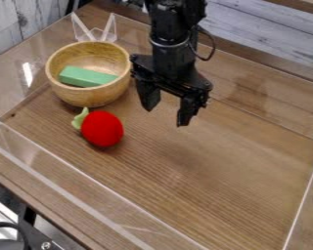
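My black gripper (167, 98) hangs over the middle of the wooden table, lower end just right of a wooden bowl (69, 94). A green block (86, 76) lies inside the bowl. A red strawberry-like object (102, 128) with a green top lies on the table in front of the bowl, apart from the gripper, to its lower left. The gripper's two fingers are apart, with a clear gap between them.
Bare table (211, 186) fills the right and front. A raised edge runs along the back and right side. A black cable or part shows at the bottom left corner.
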